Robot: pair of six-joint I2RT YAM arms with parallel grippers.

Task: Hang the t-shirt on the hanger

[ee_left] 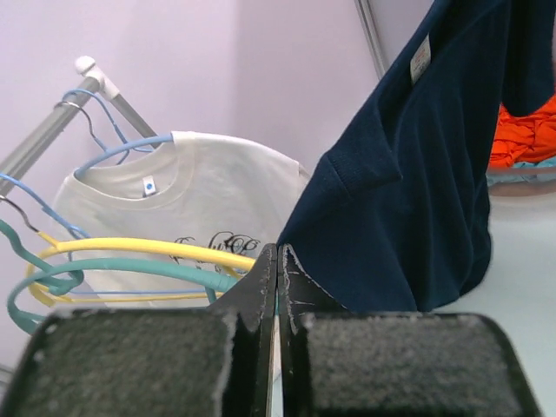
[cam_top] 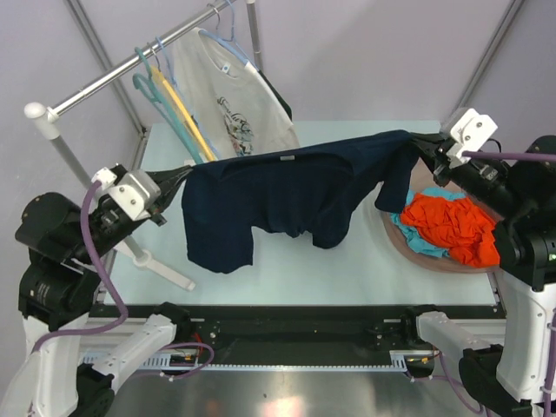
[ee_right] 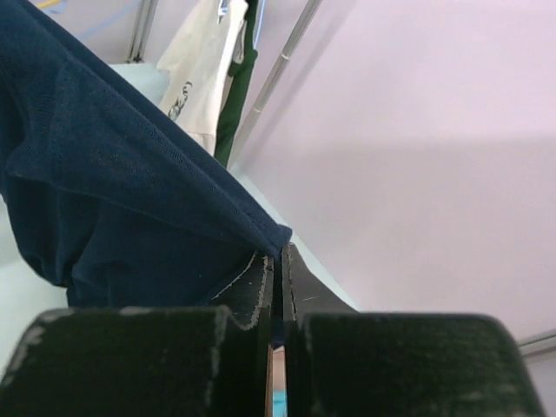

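A dark navy t-shirt (cam_top: 287, 195) hangs stretched in the air between my two grippers, with a small label near its top edge. My left gripper (cam_top: 182, 174) is shut on its left upper corner; in the left wrist view the cloth (ee_left: 382, 217) runs from the fingertips. My right gripper (cam_top: 417, 139) is shut on the other corner, which bunches at the fingertips in the right wrist view (ee_right: 278, 252). Empty teal (cam_top: 169, 113) and yellow hangers (cam_top: 181, 109) hang on the rail behind the left gripper.
A white t-shirt (cam_top: 226, 95) hangs on a blue hanger on the rack (cam_top: 104, 87). A basket (cam_top: 395, 243) with orange and teal clothes stands at the right. The pale table (cam_top: 330, 278) is clear in front.
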